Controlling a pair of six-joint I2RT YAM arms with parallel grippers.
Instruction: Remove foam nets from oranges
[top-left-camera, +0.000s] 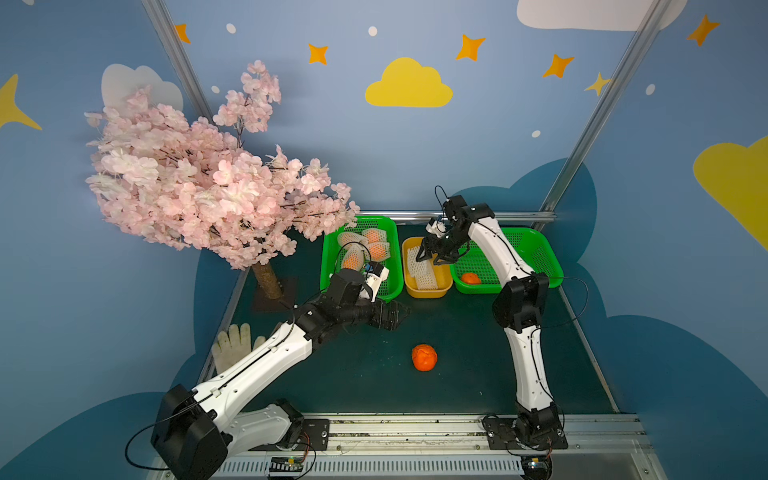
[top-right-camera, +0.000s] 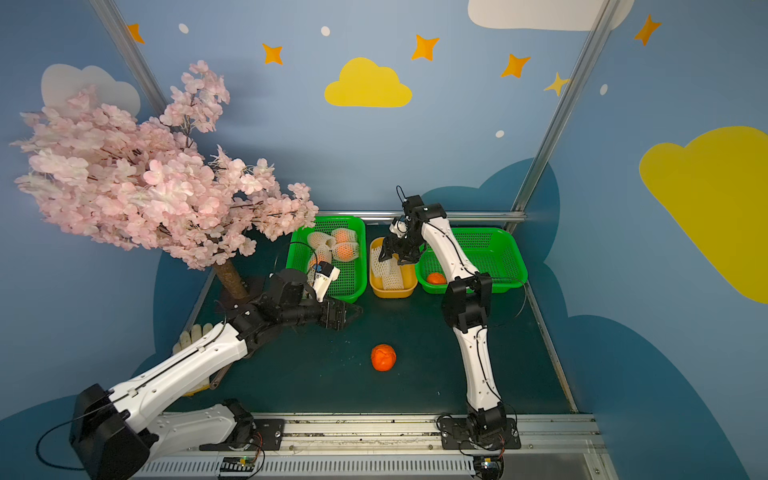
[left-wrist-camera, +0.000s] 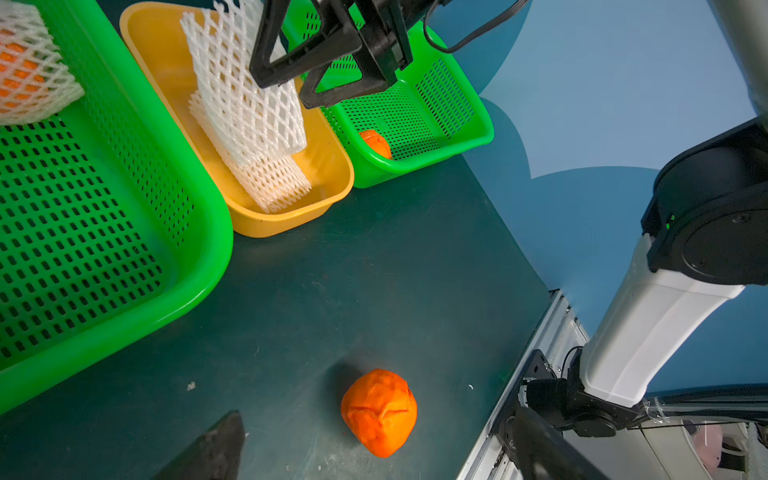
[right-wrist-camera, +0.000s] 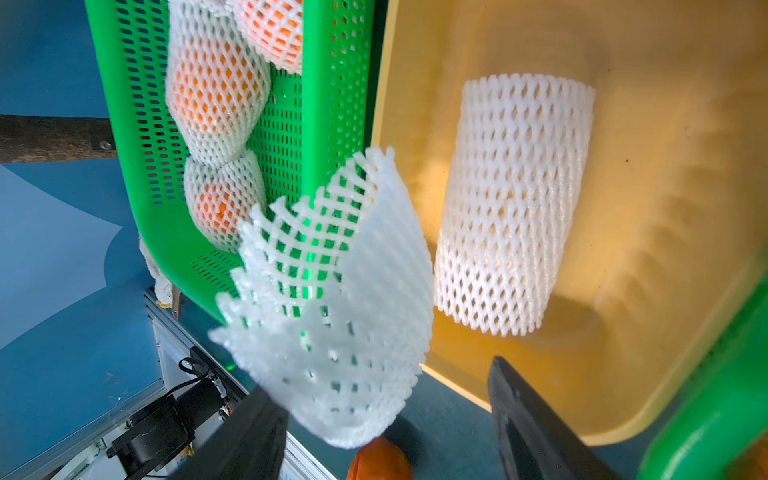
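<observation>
Above the yellow tray (right-wrist-camera: 656, 160), a white foam net (right-wrist-camera: 352, 312) hangs near my right gripper, whose fingers stand apart; whether the net is free of them I cannot tell. Another net (right-wrist-camera: 512, 200) lies in the tray. My left gripper is open over the table, a bare orange (left-wrist-camera: 378, 408) below it between its blurred fingers. The left green basket (top-left-camera: 325, 256) holds several netted oranges (right-wrist-camera: 216, 88). The right green basket (top-left-camera: 544, 256) holds a bare orange (top-left-camera: 470, 278).
A blossom tree (top-right-camera: 160, 184) stands at back left, overhanging the left basket. A glove (top-left-camera: 233, 348) lies at the left edge. The front middle of the table (top-left-camera: 480, 376) is clear around the orange.
</observation>
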